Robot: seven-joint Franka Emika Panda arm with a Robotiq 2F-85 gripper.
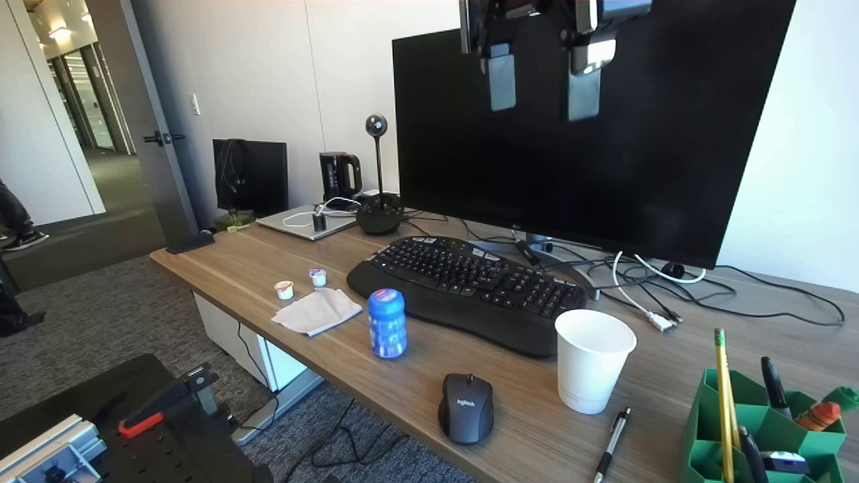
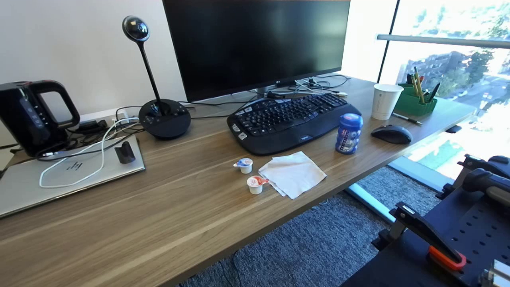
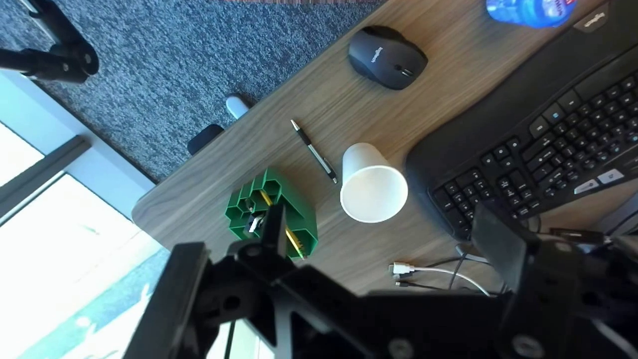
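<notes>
My gripper (image 1: pixel 543 87) hangs open in front of the monitor, high over the desk, and nothing shows between its fingers. In the wrist view the dark finger pads (image 3: pixel 498 242) stand wide apart. Beneath it are a white paper cup (image 3: pixel 374 191), upright, a pen (image 3: pixel 314 151) and a green honeycomb organizer (image 3: pixel 302 209) holding pencils and pens. A black mouse (image 1: pixel 466 409) lies near the front edge, with a blue gum bottle (image 1: pixel 388 323) upright to its left. Farther left, a pale cloth (image 2: pixel 294 174) lies beside two small creamer cups (image 2: pixel 255 184).
A black keyboard (image 1: pixel 475 290) lies before the large monitor (image 1: pixel 580 177), with loose cables (image 1: pixel 709 294) behind. The webcam stand (image 2: pixel 165 118), kettle (image 2: pixel 36 114) and laptop (image 2: pixel 76 174) occupy the far left. Bare desk (image 2: pixel 181 205) lies between laptop and creamers.
</notes>
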